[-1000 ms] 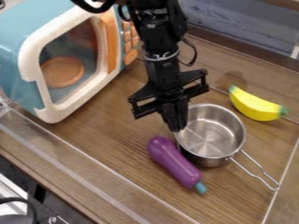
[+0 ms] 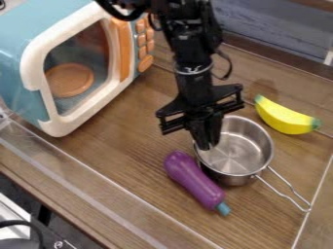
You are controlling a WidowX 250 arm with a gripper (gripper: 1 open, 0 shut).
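The black gripper (image 2: 205, 138) points down over the left rim of a steel pot (image 2: 240, 153), its fingers low at or just inside the rim; whether they hold anything is hard to tell. A purple toy eggplant (image 2: 194, 179) lies just left of the pot, and a yellow toy banana (image 2: 285, 117) lies behind it to the right.
A toy microwave (image 2: 39, 53) with its door side facing right stands at the back left. The wooden counter (image 2: 117, 170) is bare at centre left, with a clear strip along its front-left edge.
The arm has shifted slightly to the right over the last second. The pot, eggplant and banana look unmoved.
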